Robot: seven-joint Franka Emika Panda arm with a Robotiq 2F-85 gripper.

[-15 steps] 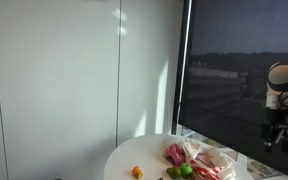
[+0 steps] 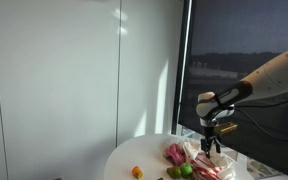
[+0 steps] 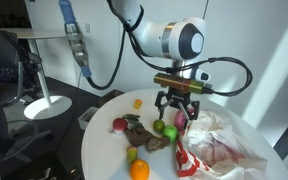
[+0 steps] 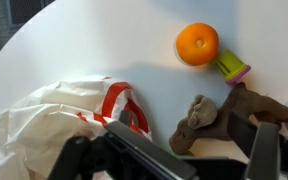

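My gripper (image 3: pixel 177 108) hangs above the round white table, fingers spread, with nothing visible between them. Below and beside it lies a crumpled white plastic bag (image 3: pixel 229 145) with red bands, which fills the lower left of the wrist view (image 4: pixel 59 130). An orange ball-shaped item (image 4: pixel 197 44) rests at the top of the wrist view, next to a small green and purple piece (image 4: pixel 234 68). Brown irregular pieces (image 4: pixel 242 104) lie closer to the fingers, which partly hide them.
Green round items (image 3: pixel 171 132) sit beside the bag, and a red one (image 3: pixel 119 125) lies at the left. A small orange-yellow item (image 3: pixel 138 104) stands near the table's far edge. Bare tabletop (image 3: pixel 96 150) shows at the left.
In exterior view 1 my arm has swung left from the right edge, bringing the gripper over the bag. The items on the table have not visibly moved.
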